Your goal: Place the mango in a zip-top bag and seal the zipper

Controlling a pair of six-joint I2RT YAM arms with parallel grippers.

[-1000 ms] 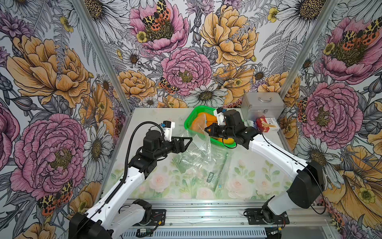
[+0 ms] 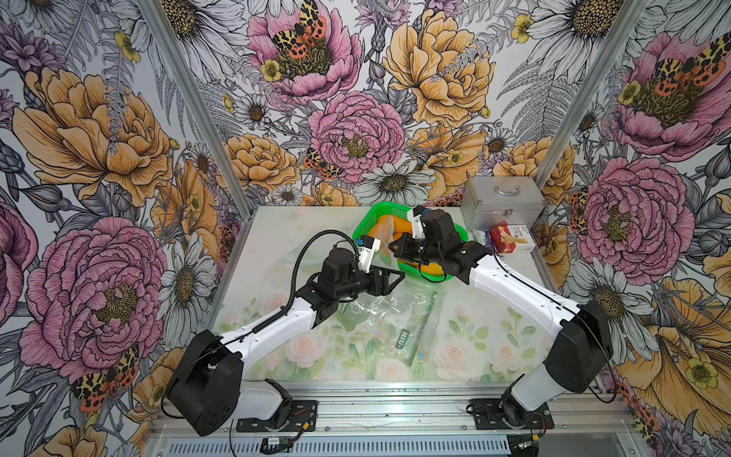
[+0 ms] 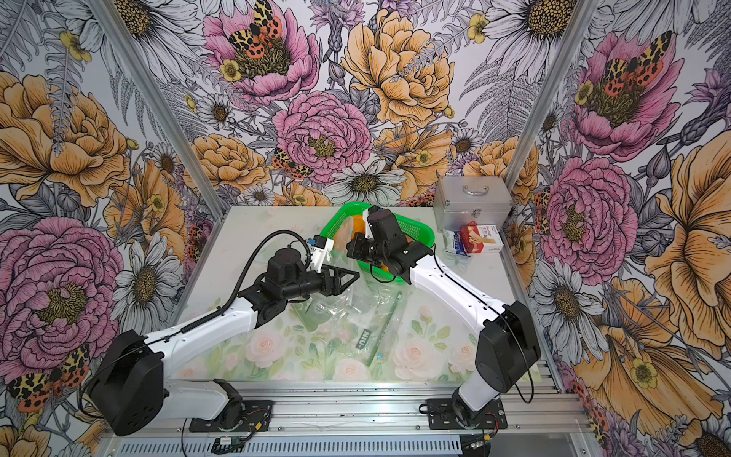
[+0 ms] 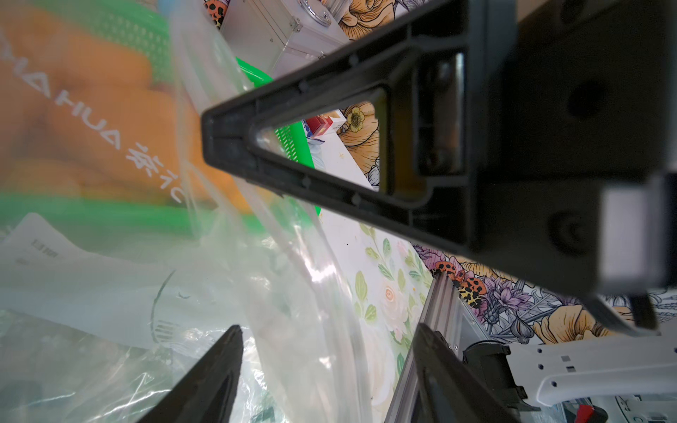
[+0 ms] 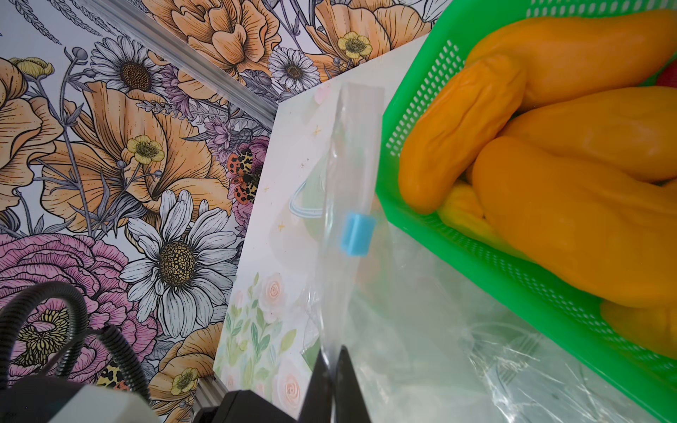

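Note:
Several orange mangoes (image 5: pixel 564 204) lie in a green basket (image 5: pixel 458 261), partly behind a clear zip top bag (image 4: pixel 282 282) with white print. Pinched at the bag's upper edge, my right gripper is shut; a blue zipper slider (image 5: pixel 358 234) sits beyond its fingertips. In the left wrist view, that right gripper fills the upper right. My left gripper has its fingers apart, the bag's edge hanging between them without visible grip. From above, the left gripper (image 2: pixel 397 278) is close below the right one (image 2: pixel 396 247). No mango can be made out inside the bag.
Clear plastic with a green strip (image 2: pixel 424 327) and a dark label lies flat on the table's front middle. Behind right stand a metal case (image 2: pixel 502 202) and a red and white box (image 2: pixel 510 237). The table's left side is bare.
My left gripper has moved right and slightly down, reaching the bag's hanging edge near the right gripper. The right arm has shifted slightly left and is nearly still.

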